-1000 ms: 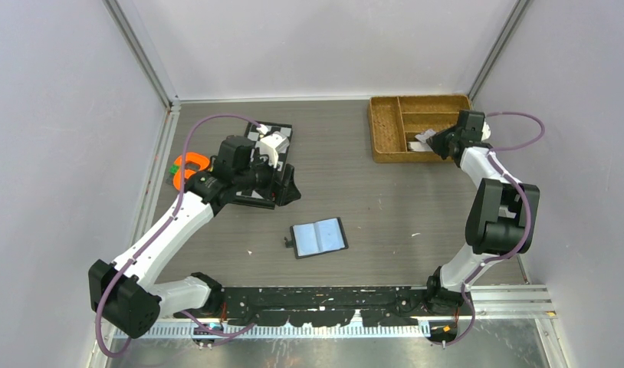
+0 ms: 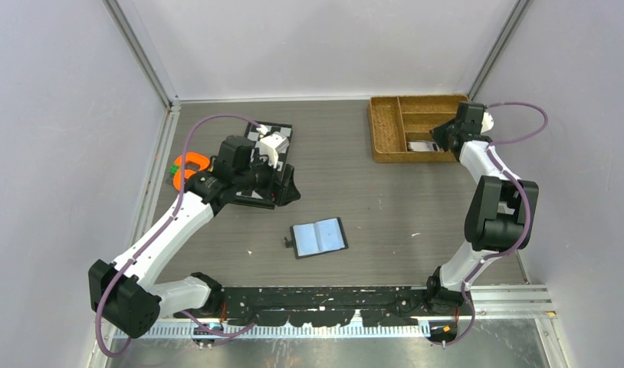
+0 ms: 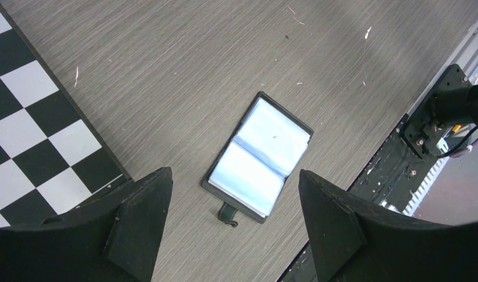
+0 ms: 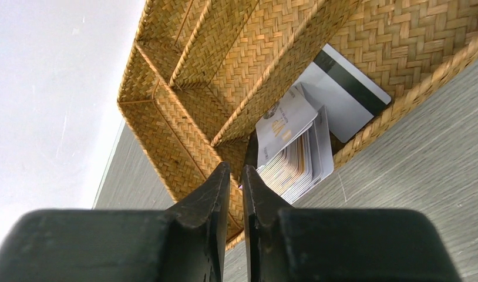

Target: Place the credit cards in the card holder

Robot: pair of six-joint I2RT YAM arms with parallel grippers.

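The card holder (image 3: 257,155) lies spread on the table, its pale blue sleeves (image 2: 319,237) facing up and a dark strap at one end. In the basket's near compartment, a stack of cards (image 4: 289,167) stands on edge, with a loose white card (image 4: 283,126) slanting over it. Beside them a striped card (image 4: 345,88) lies against the basket wall. My right gripper is over the basket's end, a narrow empty gap between its fingers. My left gripper stands wide open above the table, nothing between its fingers.
The woven basket (image 2: 385,126) has several compartments and stands at the back right. A checkered board (image 2: 255,201) is under the left arm, with orange-handled scissors (image 2: 192,159) left of it. Bare table lies between board and basket.
A white card raised by the right gripper's tips a second ago now rests down in the basket. The right gripper has shifted slightly toward the back. The left arm and holder are unmoved.
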